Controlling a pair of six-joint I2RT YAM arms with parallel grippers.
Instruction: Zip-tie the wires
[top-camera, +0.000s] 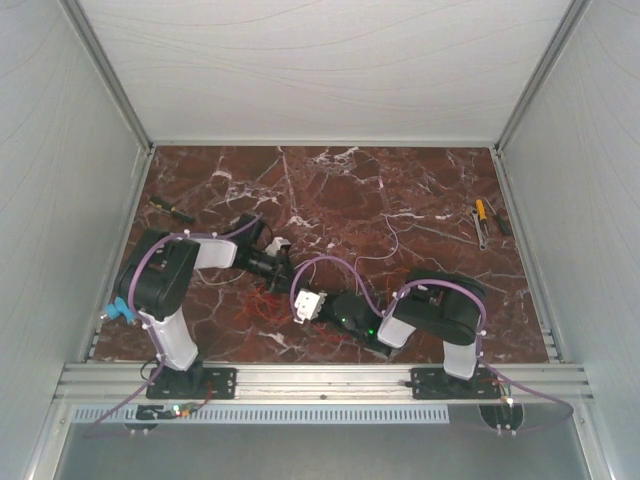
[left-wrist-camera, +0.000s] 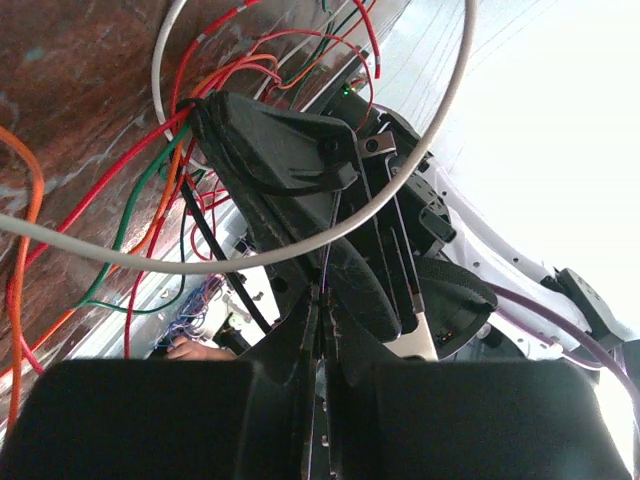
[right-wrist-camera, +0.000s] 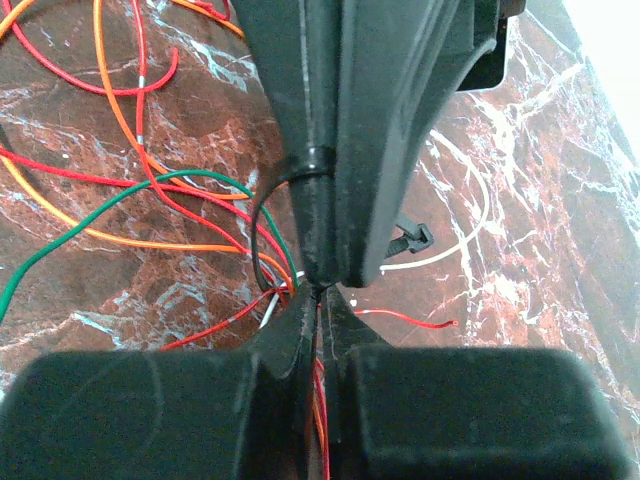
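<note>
Both grippers are shut and meet tip to tip over the wires. The left gripper points at the right gripper's black body, and the right gripper touches or nearly touches the left fingers (right-wrist-camera: 322, 225). A black zip tie (right-wrist-camera: 411, 240) shows its square head behind the left fingers; a dark strap curves from those fingers down around the wires. In the left wrist view a black strap (left-wrist-camera: 207, 232) runs beside the bundle. Red, orange and green wires (right-wrist-camera: 200, 190) gather below the tips. Whether either gripper pinches the thin strap is hidden.
A pale cable (left-wrist-camera: 330, 235) crosses close before the left wrist camera. A yellow-handled screwdriver (top-camera: 481, 212) and a wrench (top-camera: 479, 232) lie at the right; a dark tool (top-camera: 172, 208) is at the left. The back of the marbled table is clear.
</note>
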